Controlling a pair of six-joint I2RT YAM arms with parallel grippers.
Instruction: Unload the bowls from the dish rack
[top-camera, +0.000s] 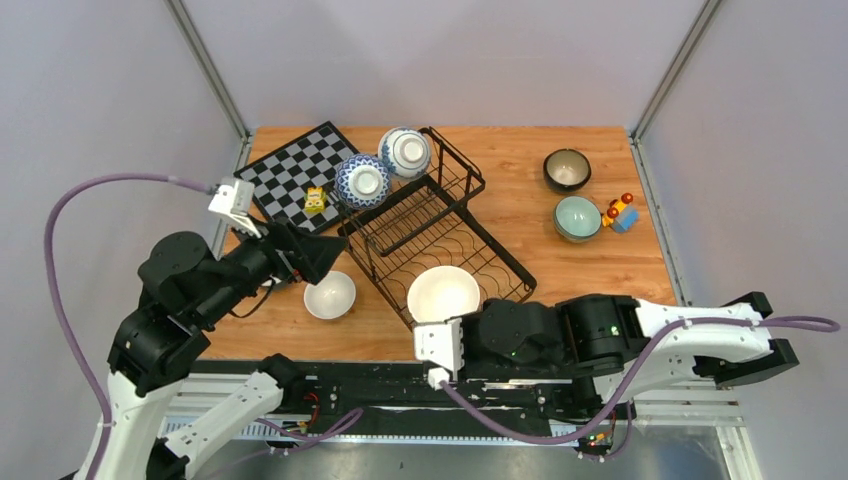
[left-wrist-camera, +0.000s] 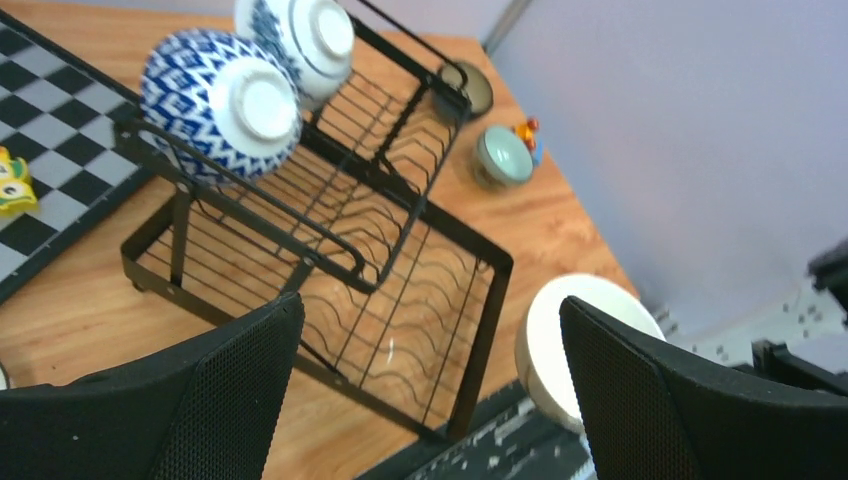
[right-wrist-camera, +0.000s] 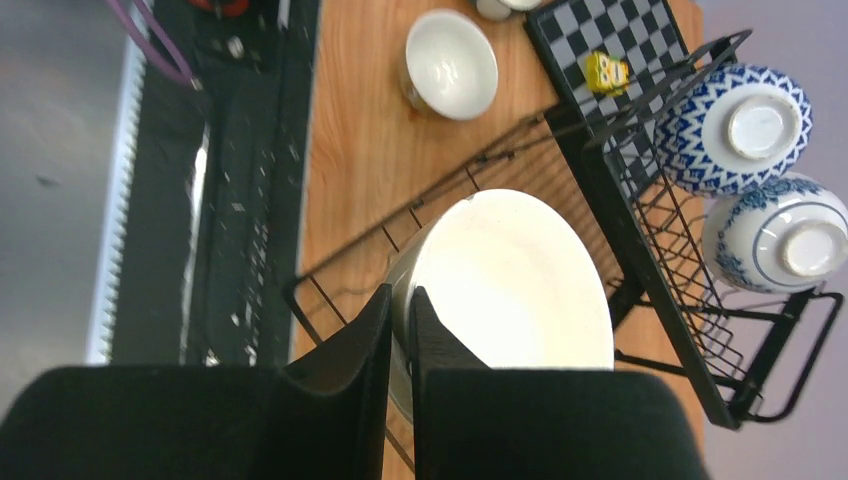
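Observation:
A cream bowl (top-camera: 443, 293) is held up over the front of the black dish rack (top-camera: 515, 272); in the right wrist view my right gripper pinches the rim of this bowl (right-wrist-camera: 515, 280) between its fingertips. My left gripper stands open beside the rack's left side, nothing between its fingers; in its view the cream bowl (left-wrist-camera: 543, 350) appears beyond the right finger. Two blue-and-white bowls, one patterned (top-camera: 363, 181) and one paler (top-camera: 405, 153), rest bottom-out on the upper tier. A white bowl (top-camera: 330, 295) sits on the table left of the rack.
A dark bowl (top-camera: 567, 170), a celadon bowl (top-camera: 577, 218) and a small toy (top-camera: 622, 214) stand at the right. A chessboard (top-camera: 300, 170) with a yellow block (top-camera: 315, 200) lies back left. Another white bowl near the left arm is mostly hidden.

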